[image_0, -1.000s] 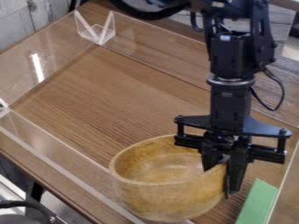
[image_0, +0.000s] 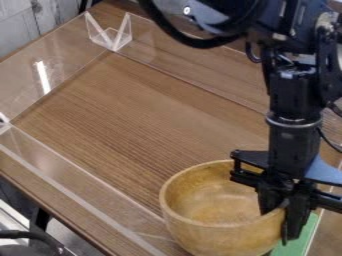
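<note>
A yellowish wooden bowl (image_0: 201, 215) sits at the bottom centre of the view. My black gripper (image_0: 278, 200) is shut on the bowl's right rim, its fingertips largely hidden by the bowl and wrist. A green board (image_0: 302, 240) lies at the lower right, partly covered by the bowl and gripper.
The wooden table (image_0: 120, 120) is clear across its left and middle. A clear plastic piece (image_0: 110, 30) stands at the back left. Transparent edging runs along the table's left side, and dark cables loop above the arm.
The gripper and bowl have moved to the right, and the bowl now covers part of the green board.
</note>
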